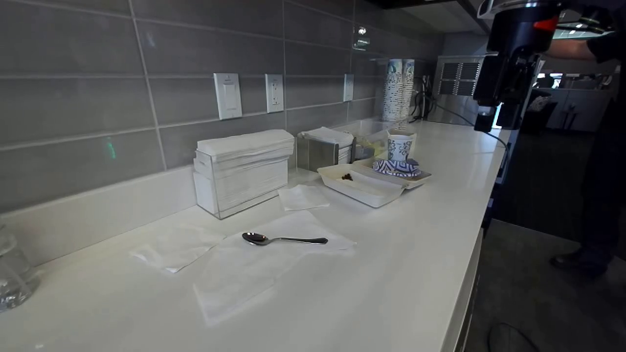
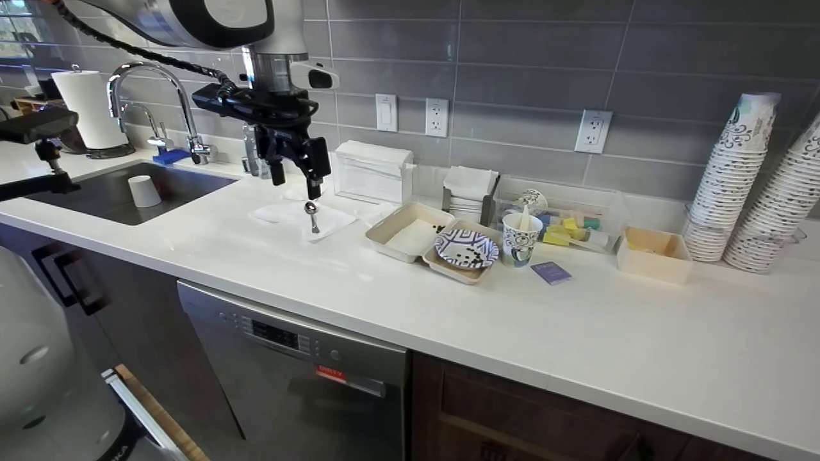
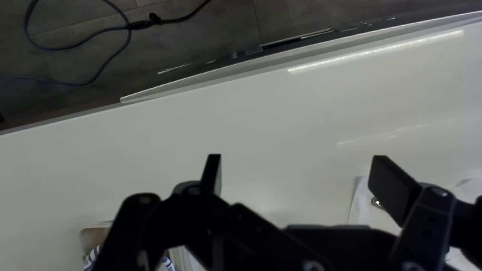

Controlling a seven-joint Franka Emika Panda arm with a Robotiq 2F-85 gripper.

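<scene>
My gripper is open above the counter's front part, its fingers wide apart with only bare counter visible between them. In exterior view 2 the gripper [image 2: 296, 188] hangs high over the counter. A metal spoon [image 1: 281, 239] lies on flat white napkins [image 1: 246, 275]. A bit of the spoon [image 3: 377, 203] shows beside one finger in the wrist view; the rest is hidden. An open takeout box [image 2: 407, 230] holds dark crumbs and a blue-patterned paper bowl [image 2: 466, 247]. The patterned paper cup [image 2: 519, 242] beside it has a light stick-like thing in it.
Napkin holders [image 1: 246, 170] and a clear bin [image 2: 584, 211] line the back wall. Tall cup stacks [image 2: 730, 177] and a small tan tray [image 2: 655, 253] stand right, the sink [image 2: 115, 200] left. The counter's front strip is free.
</scene>
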